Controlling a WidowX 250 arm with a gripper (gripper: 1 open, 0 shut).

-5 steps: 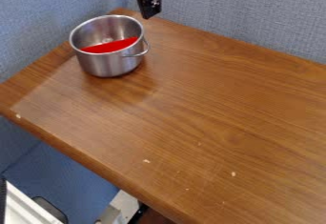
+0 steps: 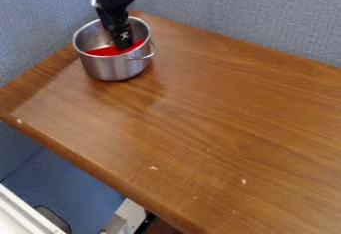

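Observation:
A steel pot with side handles stands at the back left of the wooden table. A red object lies inside it. My black gripper reaches down into the pot from above, over the red object. Its fingertips are too small and dark to show clearly whether anything is between them.
The table is clear to the right and in front of the pot. Grey-blue padded walls stand behind and to the left. White items lie below the table's edge at the bottom left.
My gripper has moved left and down, from behind the right side of the pot into it. The pot has not visibly moved.

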